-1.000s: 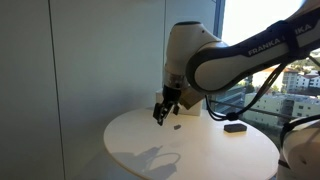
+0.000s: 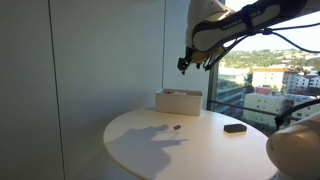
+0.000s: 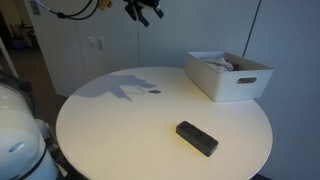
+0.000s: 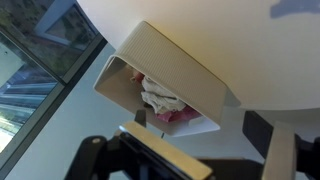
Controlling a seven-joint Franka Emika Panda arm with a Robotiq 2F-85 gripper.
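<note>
My gripper (image 2: 190, 67) hangs high above the round white table (image 2: 150, 142), open, with nothing between its fingers. In the second exterior view the gripper (image 3: 145, 14) is at the top edge, well above the tabletop. A white bin (image 3: 232, 82) stands at the table's far edge, with pale cloth (image 3: 220, 63) inside. From the wrist view the bin (image 4: 180, 68) shows white and pinkish cloth (image 4: 160, 98) in it. A small dark item (image 3: 154, 92) lies on the table; its kind cannot be told. To the right lies a black oblong block (image 3: 197, 138).
Much of the tabletop is bare. A window (image 2: 270, 75) lies behind the table on the right and a plain wall (image 2: 105, 70) on the left. The white robot base (image 2: 296, 150) stands at the near right edge.
My gripper has risen from low over the table, near the small dark item, and moved back and slightly right. The bin, once partly hidden by the arm, now shows clearly.
</note>
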